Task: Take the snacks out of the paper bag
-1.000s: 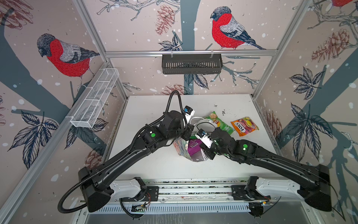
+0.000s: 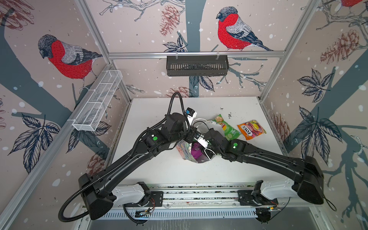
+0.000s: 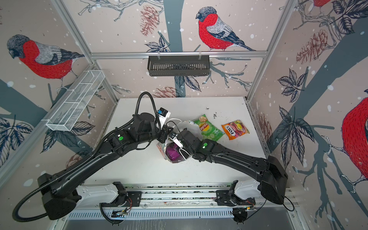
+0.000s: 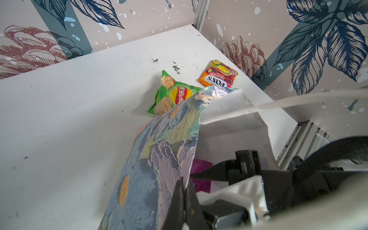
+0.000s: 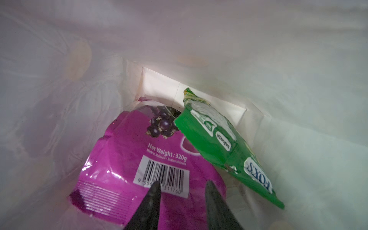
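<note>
The floral paper bag (image 4: 147,168) stands open at mid-table. My left gripper is shut on its rim, with the thin paper edge running in between the fingertips. My right gripper reaches down inside the bag, fingers part open, with its fingertips over a purple packet (image 5: 115,161) showing a barcode. From this view I cannot tell whether they touch it. Leaning beside the purple packet, inside the bag, is a green Fox's packet (image 5: 218,141). On the table behind and to the right lie a green chips packet (image 2: 230,131) and an orange Fox's packet (image 2: 251,129).
Bag handles (image 4: 245,113) loop close to both wrists. A black basket (image 2: 197,66) hangs on the back rail and a white wire rack (image 2: 97,99) on the left frame. The table's left side (image 2: 143,115) is clear, apart from the left arm above it.
My right arm has moved left and deeper into the bag's mouth. The left arm has shifted only slightly to the left, and the packets on the table have stayed put.
</note>
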